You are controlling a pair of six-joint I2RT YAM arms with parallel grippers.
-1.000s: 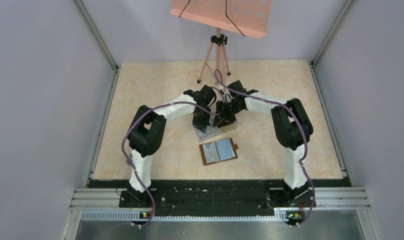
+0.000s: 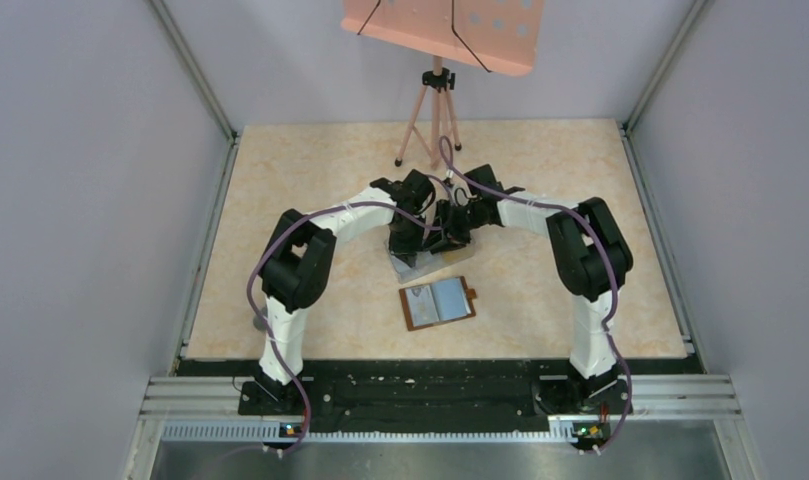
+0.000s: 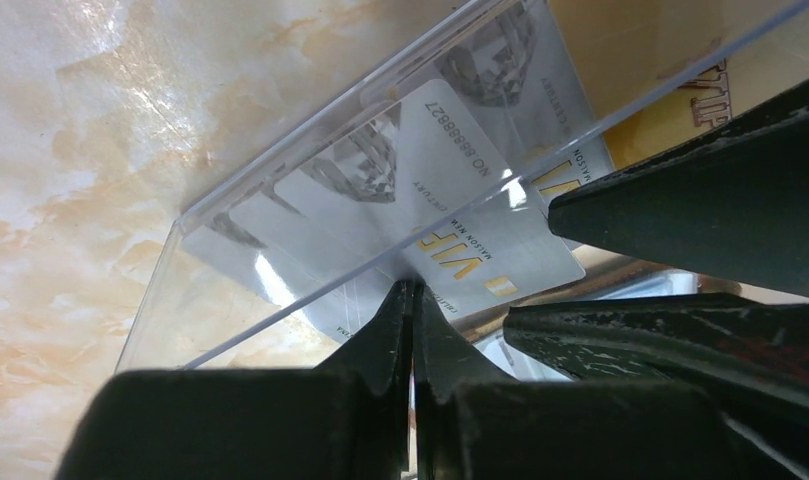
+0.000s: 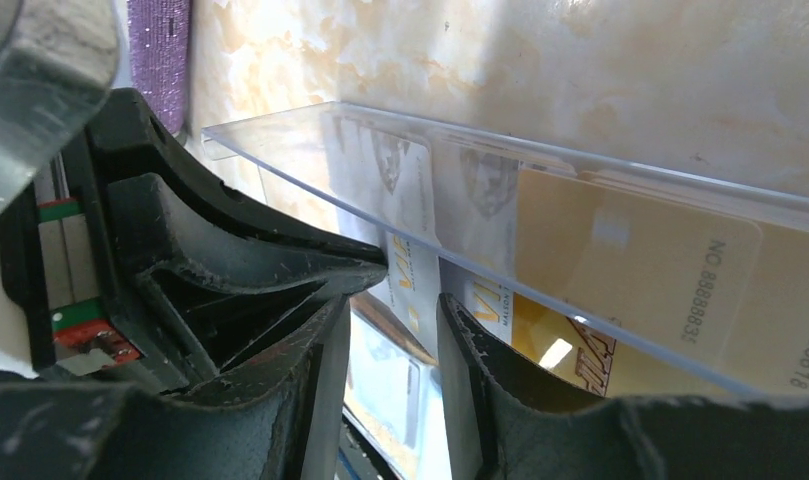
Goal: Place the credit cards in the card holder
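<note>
A clear tray (image 2: 420, 272) lies in the middle of the table and holds silver and gold cards. In the left wrist view one silver card (image 3: 450, 150) leans in front of the others. My left gripper is shut, its tips against that card's lower part; whether the card is pinched I cannot tell. Close beside it on the right, my right gripper stands part open, with its fingertips apart and no card clamped between them. Just in front of the tray, the brown-edged card holder (image 2: 438, 303) lies spread open.
Gold cards (image 4: 620, 260) fill the right part of the tray. Its clear front wall (image 3: 280, 315) rises near both grippers, which are crowded close together. A tripod (image 2: 438, 110) stands at the back; both table sides are bare except for a small grey object on the left.
Earlier, the left gripper moved a little to the right. Tray and holder stay in place.
</note>
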